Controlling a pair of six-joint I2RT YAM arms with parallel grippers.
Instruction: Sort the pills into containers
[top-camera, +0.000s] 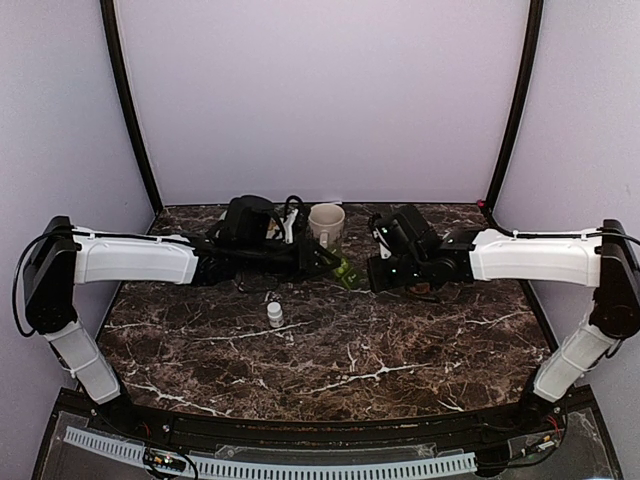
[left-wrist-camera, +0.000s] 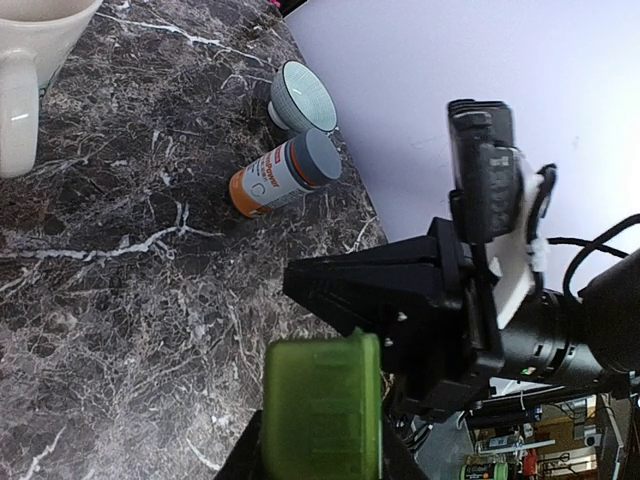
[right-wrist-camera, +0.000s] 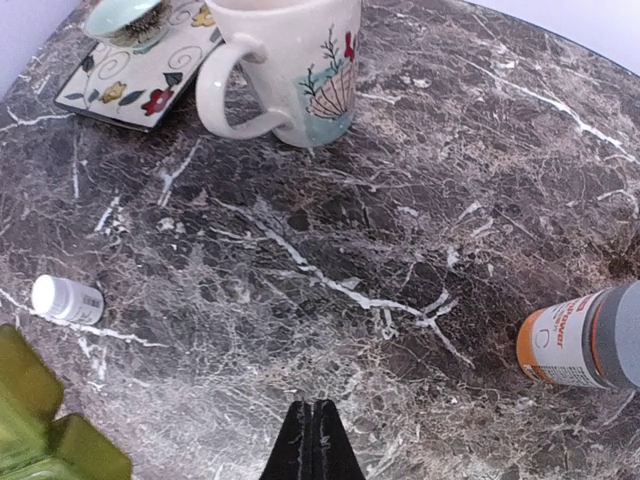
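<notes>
A translucent green pill container (left-wrist-camera: 322, 410) is held above the table, with my left gripper (top-camera: 330, 262) shut on it. Its blocky sections show at the lower left of the right wrist view; any pills inside cannot be made out. To the right of it, a short gap away, my right gripper is shut with nothing between its fingertips. A small white bottle (right-wrist-camera: 68, 300) lies or stands on the marble at the left. An orange-and-white bottle with a grey cap (left-wrist-camera: 275, 180) is on the right side.
A seashell mug (right-wrist-camera: 310, 75) stands at the back middle. Left of it are a flowered tile (right-wrist-camera: 135, 95) and a small bowl (right-wrist-camera: 130, 22). Another pale bowl (left-wrist-camera: 303, 97) sits beyond the grey-capped bottle. The front of the table (top-camera: 330, 360) is bare.
</notes>
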